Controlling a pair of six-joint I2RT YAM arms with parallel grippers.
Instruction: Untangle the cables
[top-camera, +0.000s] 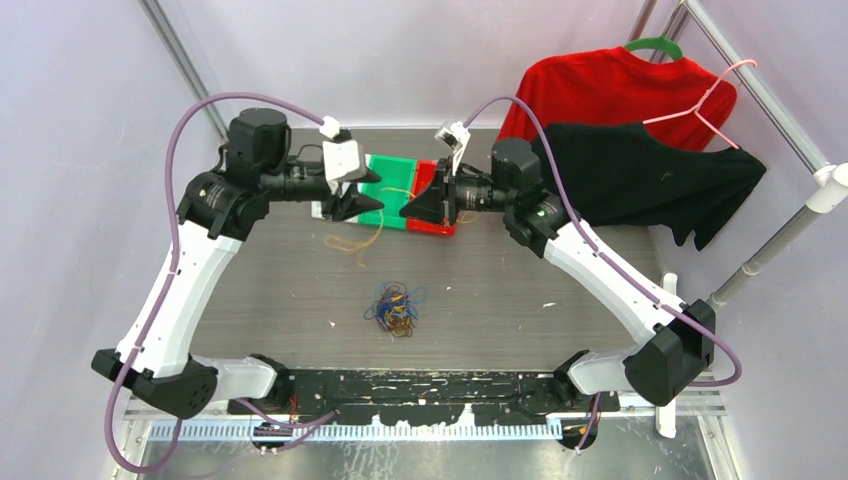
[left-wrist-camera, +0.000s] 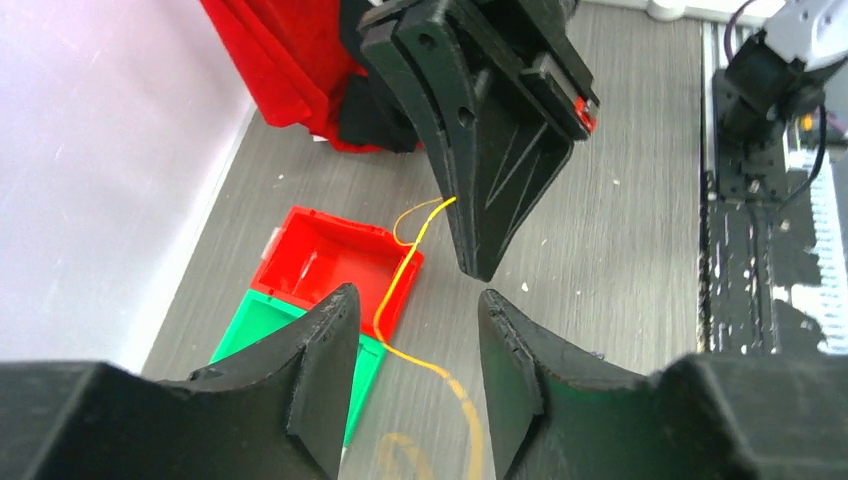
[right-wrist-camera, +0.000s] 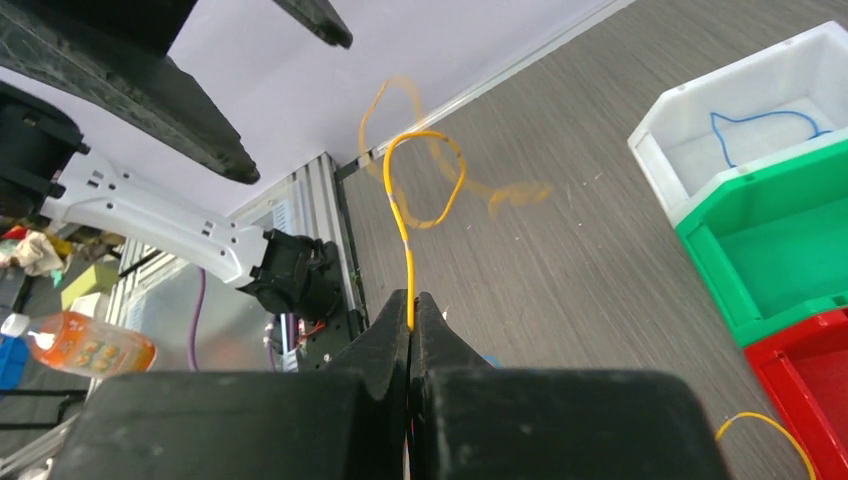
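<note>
A yellow cable (left-wrist-camera: 408, 262) is pinched in my right gripper (top-camera: 405, 211), which is shut on it over the bins. In the right wrist view this cable (right-wrist-camera: 397, 215) rises from the closed fingertips and curls into a loose loop. Facing it from the left, my left gripper (top-camera: 376, 191) is open, its fingers spread. The cable passes across the gap between those fingers in the left wrist view, not clamped, and its far end blurs below. On the table, nearer the front, lies a tangled bundle of blue and yellowish cables (top-camera: 395, 310).
Behind and under the grippers stand a white bin (right-wrist-camera: 655, 150) holding a blue cable (right-wrist-camera: 765, 118), a green bin (right-wrist-camera: 715, 270) and a red bin (right-wrist-camera: 775, 375). A yellow cable end (right-wrist-camera: 760, 415) shows beside the red bin. Red and black shirts hang at right.
</note>
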